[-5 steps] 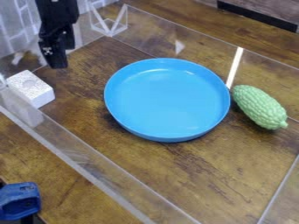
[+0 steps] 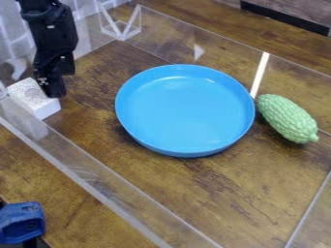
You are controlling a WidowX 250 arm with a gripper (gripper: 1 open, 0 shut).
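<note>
My black gripper is open at the upper left, its fingers lowered to a white block, around or just over its upper part; whether they touch it I cannot tell. A blue plate lies in the middle of the wooden table. A green bumpy vegetable-like object lies to the right of the plate.
Clear walls or panels border the workspace, with a white strip behind the green object. A blue-and-black object is at the lower left. Bare wood shows in front of the plate.
My gripper has moved down from above and behind the white block to reach it. The plate and green object have not moved.
</note>
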